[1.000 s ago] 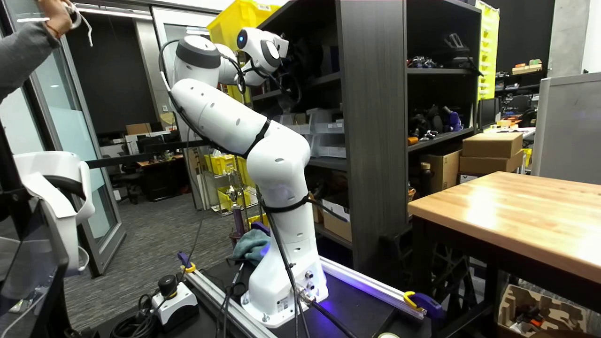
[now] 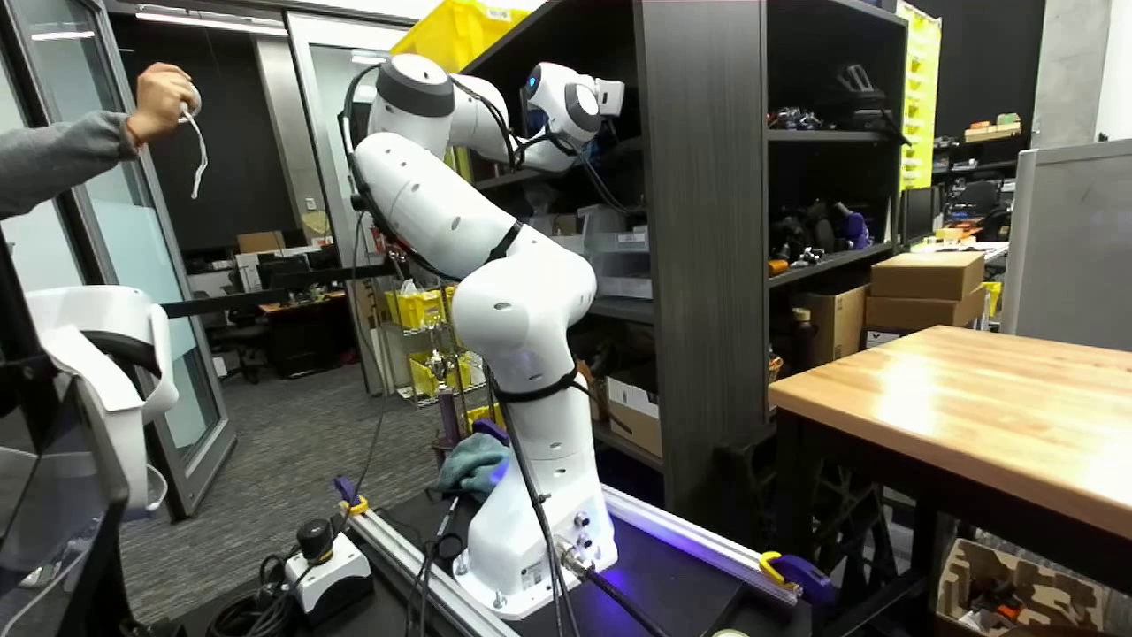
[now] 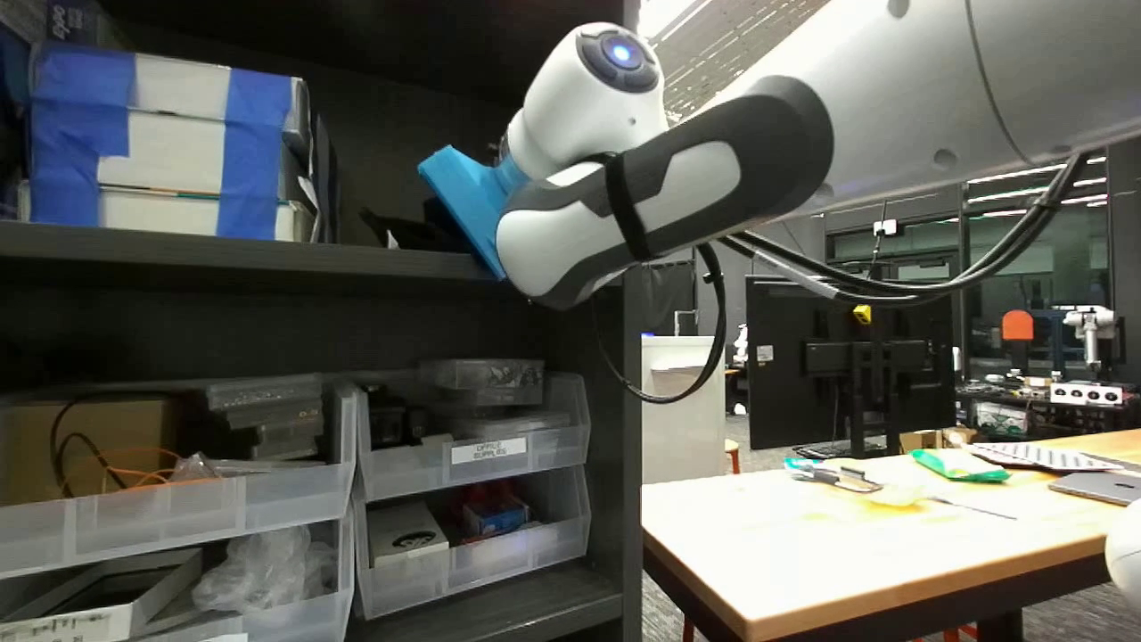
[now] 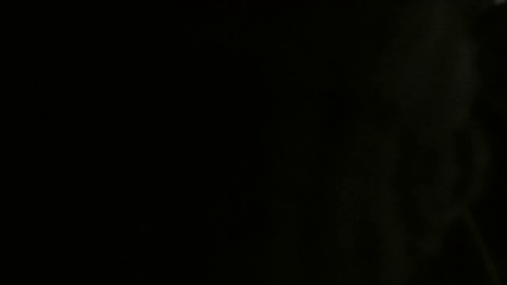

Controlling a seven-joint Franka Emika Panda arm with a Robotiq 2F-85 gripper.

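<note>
My arm's white wrist (image 2: 568, 104) reaches to the tall dark shelf unit (image 2: 700, 255), level with its upper part. A blue block-like piece (image 3: 471, 203) sits at the arm's end, just over the front edge of the upper shelf board (image 3: 246, 246). My gripper's fingers are hidden in both exterior views, so what lies between them does not show. The wrist view is almost black, with only faint, fold-like dark grey shapes (image 4: 461, 95) along its right side. Dark items (image 3: 412, 230), hard to make out, lie on the shelf beside the blue piece.
White boxes with blue tape (image 3: 176, 150) fill the left of that shelf. Clear bins (image 3: 476, 460) stand on the board below. An upright side panel (image 3: 633, 428) closes the shelf at the right. Beyond it is a wooden table (image 3: 770, 535) with a few items on it.
In exterior view 1 my arm's upper part has swung to the right, and the wrist is now nearer the shelf unit's side panel. The person's hand has moved right and lower.
</note>
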